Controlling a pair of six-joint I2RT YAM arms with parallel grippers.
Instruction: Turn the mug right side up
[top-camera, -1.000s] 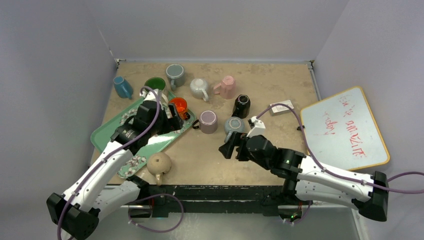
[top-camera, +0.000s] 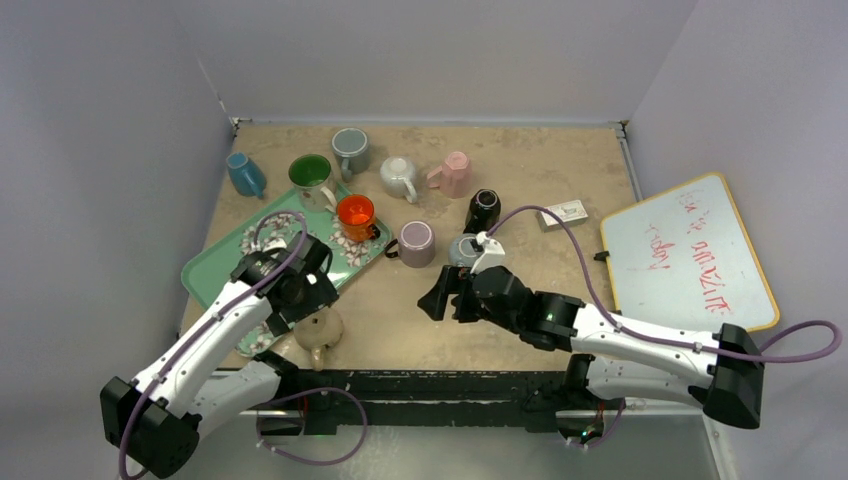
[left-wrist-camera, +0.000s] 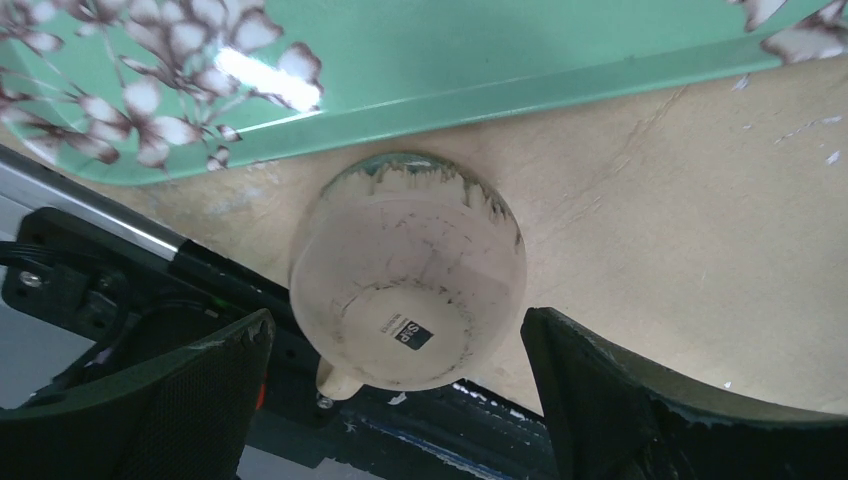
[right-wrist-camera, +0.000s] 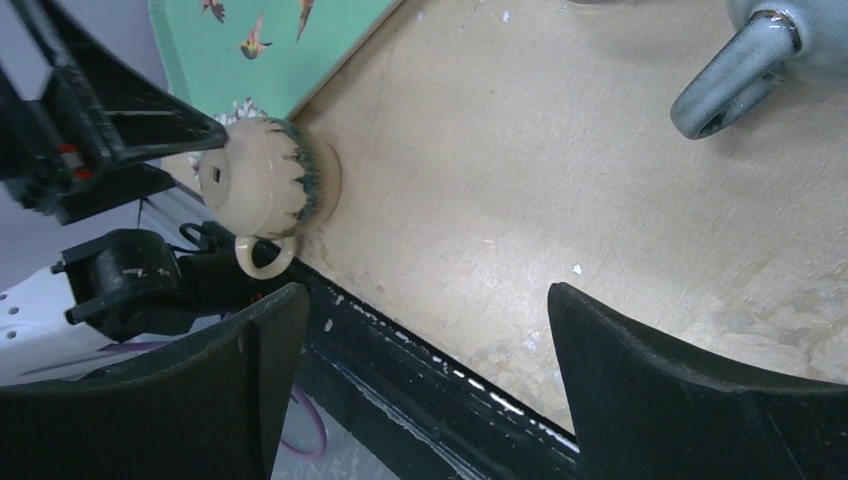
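Observation:
An upside-down beige mug (top-camera: 318, 330) sits at the front left beside the tray, its handle toward the front edge. In the left wrist view its base (left-wrist-camera: 408, 280) faces up between the open fingers of my left gripper, which is above it, not gripping. The same mug (right-wrist-camera: 265, 185) shows at left in the right wrist view. My right gripper (top-camera: 440, 300) stands open over bare table in the middle, with a grey-blue mug (right-wrist-camera: 770, 55) to its upper right in the right wrist view.
A green floral tray (top-camera: 210, 280) holds a green mug (top-camera: 310, 175) and an orange mug (top-camera: 356, 213). Several other mugs stand behind, including a lilac one (top-camera: 416, 243). A whiteboard (top-camera: 685, 260) lies right. Open table lies right of the beige mug.
My left gripper has come from over the tray toward the front, down over the beige mug. My right gripper has shifted left and slightly forward, away from the grey-blue mug.

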